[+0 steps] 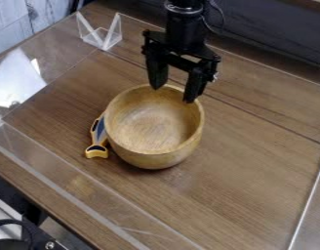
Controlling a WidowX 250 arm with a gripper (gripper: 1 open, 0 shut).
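My black gripper [174,83] hangs just over the back rim of a round wooden bowl [152,137], its two fingers spread open with nothing between them. The bowl sits on the wooden table and looks empty. Just left of the bowl lies a small blue and yellow object [98,140], partly close against the bowl's side.
A clear acrylic holder [101,31] stands at the back left. Transparent edging runs along the left and right of the table [241,176]. The table to the right and in front of the bowl is clear.
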